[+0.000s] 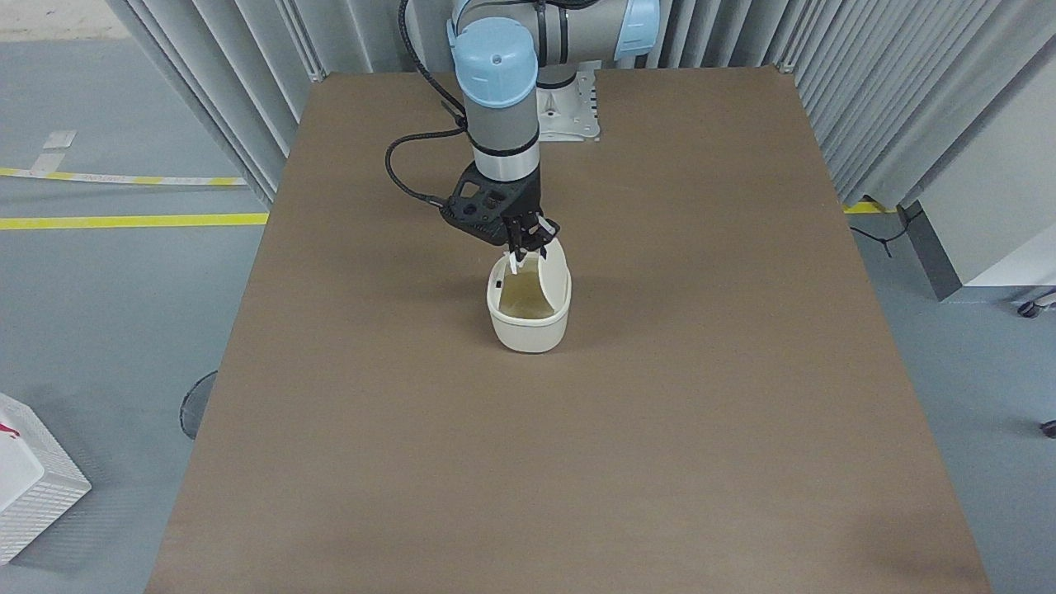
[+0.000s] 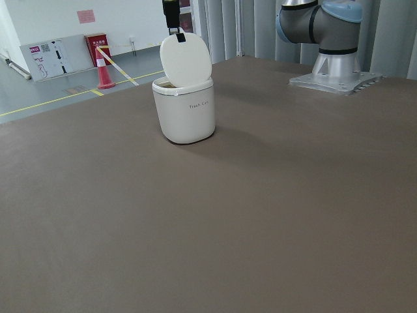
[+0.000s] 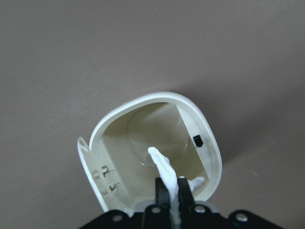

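Note:
A white trash can (image 1: 529, 332) stands on the brown table, its lid (image 2: 185, 60) raised and its inside empty-looking in the wrist view. Just above its opening hangs my gripper, shut on a crumpled strip of white tissue (image 3: 163, 167) that dangles over the can's interior. In the front view the tissue shows as a small white piece under the black gripper housing. In the left view the gripper is mostly cut off at the top, behind the lid.
The rest of the brown table (image 1: 564, 465) is bare. The arm's base plate (image 2: 332, 85) is at the back of the table. A red cone (image 2: 104, 77) and a white box (image 1: 35, 485) are on the floor, off the table.

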